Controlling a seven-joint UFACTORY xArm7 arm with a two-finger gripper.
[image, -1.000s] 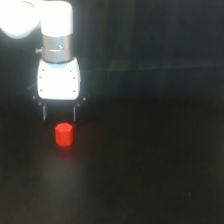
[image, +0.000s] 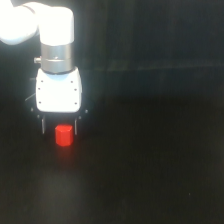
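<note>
A small red block (image: 64, 137) stands on the dark surface at the left of the camera view. Just above and around it hangs my gripper (image: 59, 131), below its white housing (image: 58, 91). Its two thin fingers (image: 43, 126) are spread wide apart, one on each side of the block in this view, with a gap to the block visible on the left. The right finger appears closer to the block. Whether the fingers are level with the block in depth is hard to tell.
The dark tabletop (image: 150, 165) is bare to the right and in front. A dark backdrop (image: 150, 40) rises behind. No other objects show.
My arm has come lower and appears slightly larger, bringing the open fingers down closer to the red block. The block seems to stay in place.
</note>
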